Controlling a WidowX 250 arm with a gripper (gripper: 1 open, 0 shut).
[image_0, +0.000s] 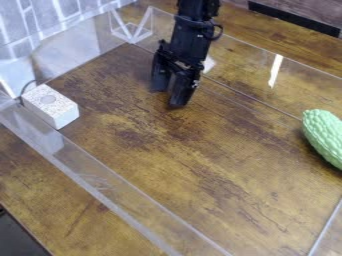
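A black robot arm (194, 30) reaches down from the top middle, with its gripper (171, 86) low over the wooden surface near the back, fingers apart and nothing clearly held. A white box (51, 106) with a faint printed mark lies at the left. A green bumpy object, like a bitter melon (323, 136), lies at the right edge, partly out of view. A small pale object behind the gripper is mostly hidden.
Clear low walls border the wooden board (174, 170) on the sides and back. A pale tiled or cloth backdrop stands at the top left. The board's middle and front are empty.
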